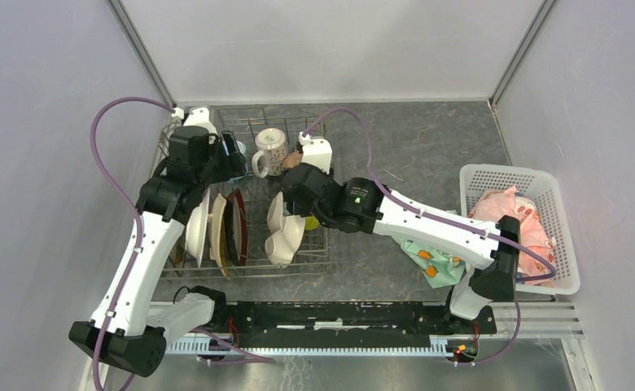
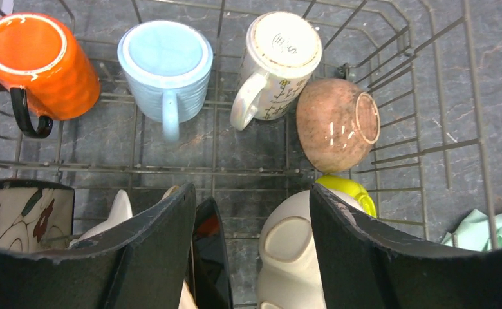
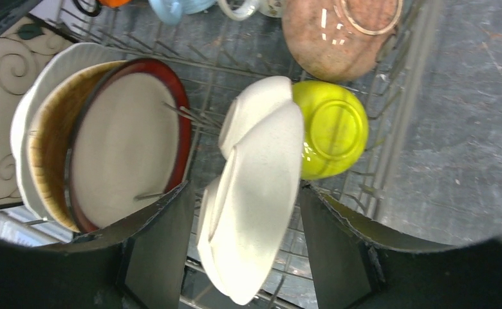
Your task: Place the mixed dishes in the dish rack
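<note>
The wire dish rack (image 1: pixel 249 269) holds stood plates (image 3: pixel 123 135), white stacked cups or bowls (image 3: pixel 258 193), a yellow bowl (image 3: pixel 332 129), a brown bowl (image 2: pixel 332 125) and several mugs, among them orange (image 2: pixel 39 64), blue (image 2: pixel 165 58) and patterned white (image 2: pixel 274 58). My left gripper (image 1: pixel 229 155) hangs open over the rack's left rear, fingertips apart with nothing held. My right gripper (image 1: pixel 294 204) is open over the white stack; in the right wrist view its fingers stand either side of that stack, and contact cannot be told.
A white basket (image 1: pixel 560 228) with pink cloth (image 1: pixel 505 208) stands at the right, a green cloth (image 1: pixel 428 265) near the front. The grey surface behind and right of the rack is clear. Walls border both sides.
</note>
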